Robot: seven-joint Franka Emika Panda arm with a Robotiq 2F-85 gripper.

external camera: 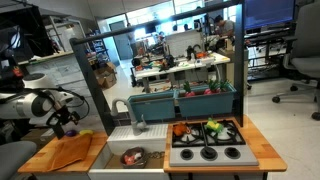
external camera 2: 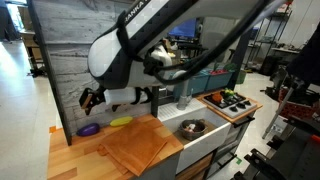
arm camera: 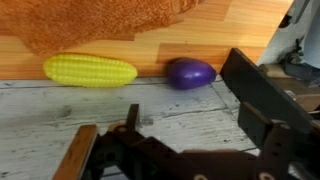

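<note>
A purple toy eggplant (arm camera: 190, 73) and a yellow toy corn cob (arm camera: 90, 70) lie side by side on the wooden counter, close to the grey wall panel. In the wrist view the corn is on the left and the eggplant on the right, with a gap between them. Over this back strip of counter hangs my gripper (external camera 2: 100, 100), its fingers spread apart and nothing seen between them. Both toys are clear of the fingers (arm camera: 78, 152). An orange cloth (external camera 2: 135, 148) is spread flat on the counter in front of the toys.
Beside the cloth is a sink (external camera: 118, 138) with a faucet, and a metal pot (external camera: 133, 157) stands in the basin. Farther right, a stove (external camera: 210, 148) carries small toy foods. A dark upright post (external camera: 91, 85) rises close to the toys.
</note>
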